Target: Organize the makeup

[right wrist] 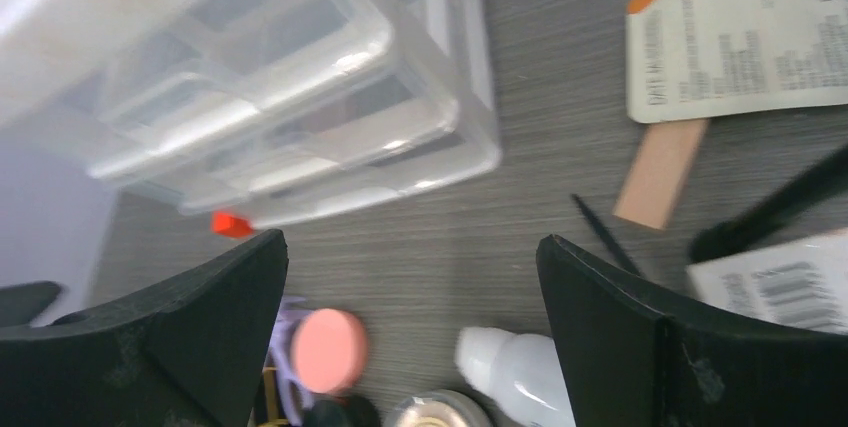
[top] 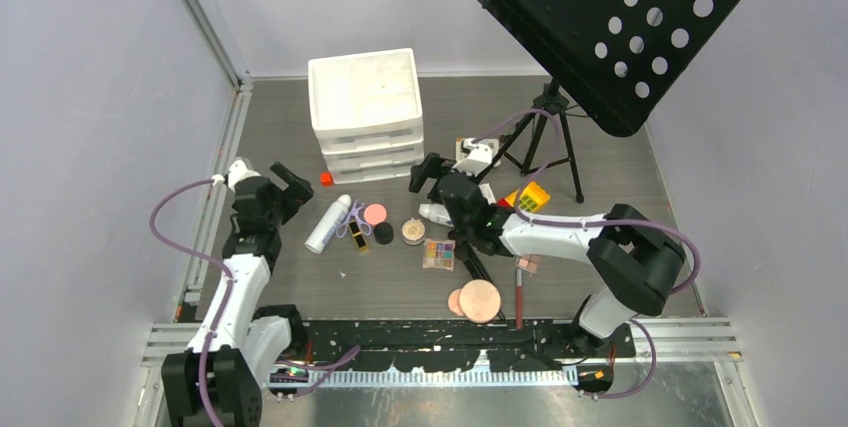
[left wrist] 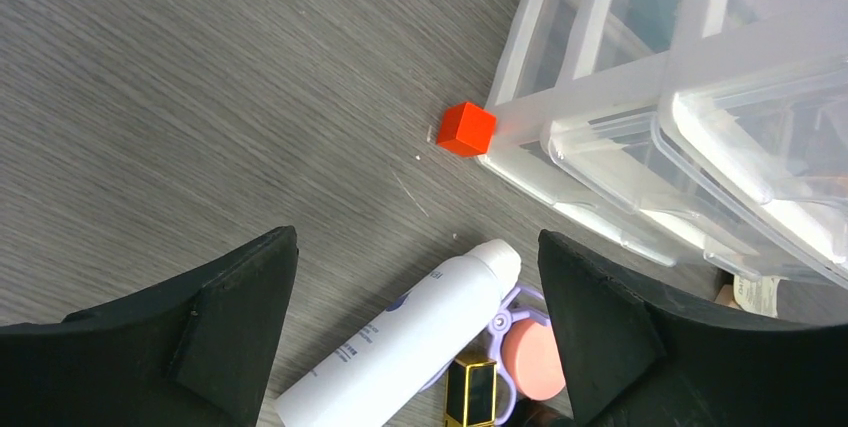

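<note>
A white drawer organizer (top: pixel 366 107) stands at the back centre. Makeup is spread in front of it: white bottle (top: pixel 328 223), pink compact (top: pixel 375 214), black jar (top: pixel 383 233), small compact (top: pixel 413 230), palette (top: pixel 439 254), large beige compact (top: pixel 480 300). My left gripper (top: pixel 292 187) is open, empty, left of the organizer; in the left wrist view the bottle (left wrist: pixel 390 347) lies below it. My right gripper (top: pixel 430 175) is open, empty, right of the organizer's front, above a white tube (right wrist: pixel 515 372) in the right wrist view.
A black perforated stand (top: pixel 620 37) on a tripod occupies the right back. A small red cube (top: pixel 326 179) sits at the organizer's left corner. Cards and a yellow-and-red item (top: pixel 532 197) lie on the right. Floor at far left is clear.
</note>
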